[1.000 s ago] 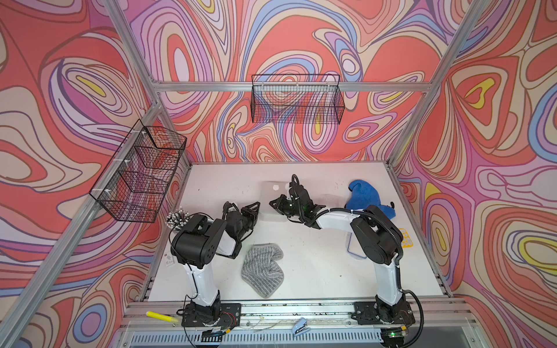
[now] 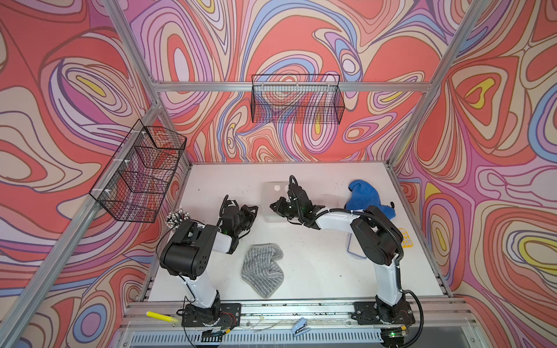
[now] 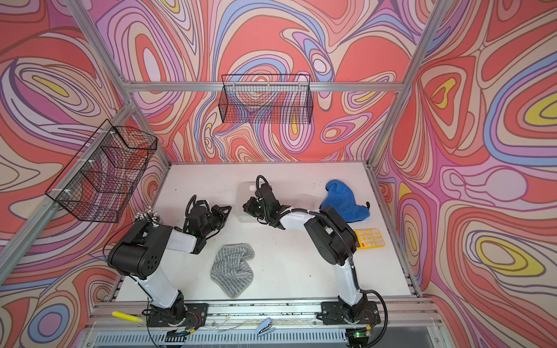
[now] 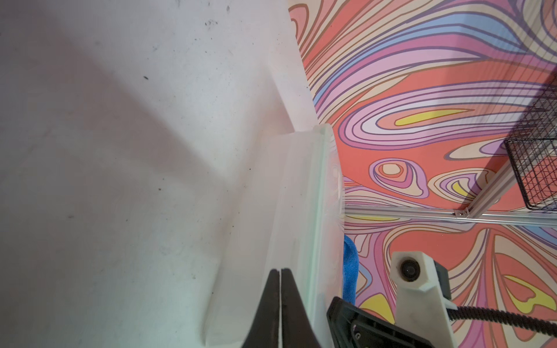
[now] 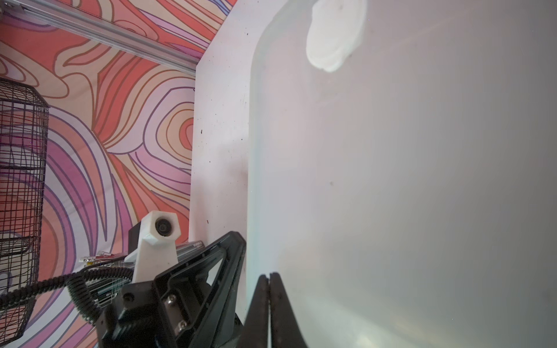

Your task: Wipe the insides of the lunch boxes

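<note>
A pale translucent lunch box [image 2: 268, 215] stands near the middle of the white table, its lid [image 5: 406, 174] on top with a white blob on it. In the left wrist view the box's side [image 4: 261, 232] and lid edge [image 4: 322, 214] run upward. My left gripper is shut with nothing between its fingers; the lid edge lies outside them, to their right. My right gripper is shut as well, empty, over the lid near its edge. Behind the right arm, a second clear shape [image 3: 307, 200] is partly hidden. A grey striped cloth [image 2: 262, 269] lies in front.
A blue cloth [image 2: 367, 197] lies at the back right, near a yellow grid item [image 3: 370, 238]. A blue-rimmed flat item [image 2: 355, 246] lies beside the right arm. White flowers [image 2: 177, 218] stand at the left. The front of the table just right of the grey cloth is clear.
My left gripper drew back left. Its fingers closed beside the lunch box's lid edge and caught nothing. The right gripper stayed shut.
</note>
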